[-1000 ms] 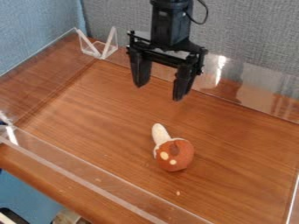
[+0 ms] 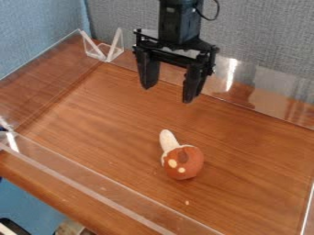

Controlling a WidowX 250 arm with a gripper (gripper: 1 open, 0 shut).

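Note:
My black gripper [image 2: 171,79] hangs from the top of the view over the back middle of the wooden surface, its two fingers wide apart with nothing between them. Below it and a little to the right, a toy mushroom [image 2: 185,161] lies on its side on the wood, its orange cap with pale spots toward the front and its pale stem pointing to the back.
The wooden surface [image 2: 98,128] is bordered by clear low walls. A clear plastic bracket [image 2: 102,50] stands at the back left corner, beside grey and blue textured walls. Most of the surface around the mushroom is clear.
My gripper has shifted very slightly up. The mushroom has not moved.

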